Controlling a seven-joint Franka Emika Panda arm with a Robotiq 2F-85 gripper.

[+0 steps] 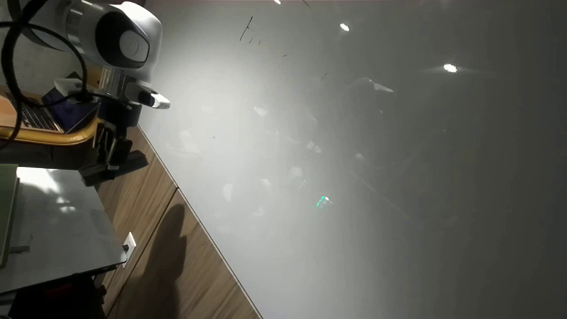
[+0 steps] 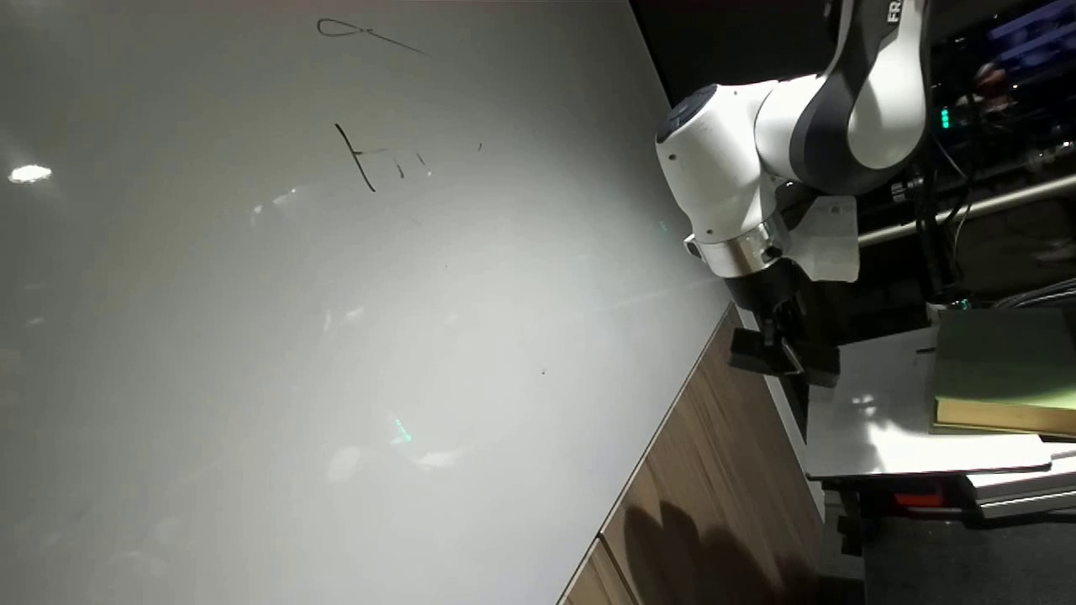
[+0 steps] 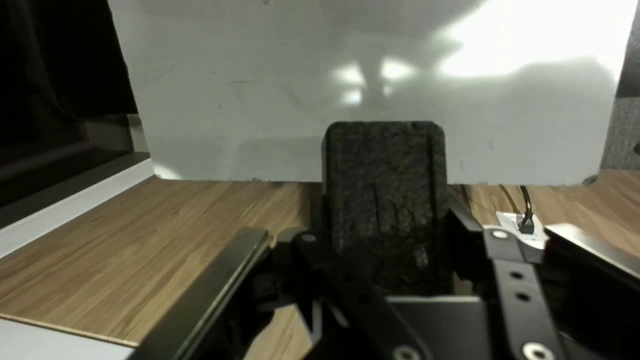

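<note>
A dark, felt-like block resembling a board eraser (image 3: 387, 180) is clamped in my gripper; in the wrist view its worn face sticks out past the fingers (image 3: 516, 282). Exterior view 1 has the gripper (image 1: 110, 157) at the left, off the edge of the large whiteboard (image 1: 345, 255), with the block (image 1: 133, 164) by the grey table's far corner. From the other side, the block (image 2: 817, 363) hangs beside the table's edge. Dark pen strokes (image 2: 355, 156) and a thin loop mark (image 2: 343, 27) show on the whiteboard's upper part. Contact between block and table cannot be made out.
A grey table (image 1: 69, 228) stands below the gripper, carrying a green book (image 2: 1009, 353). A laptop (image 1: 32, 114) rests on a yellow chair (image 1: 69, 139). Wood panelling (image 1: 196, 260) with a white socket (image 1: 129, 247) runs along the whiteboard's lower edge.
</note>
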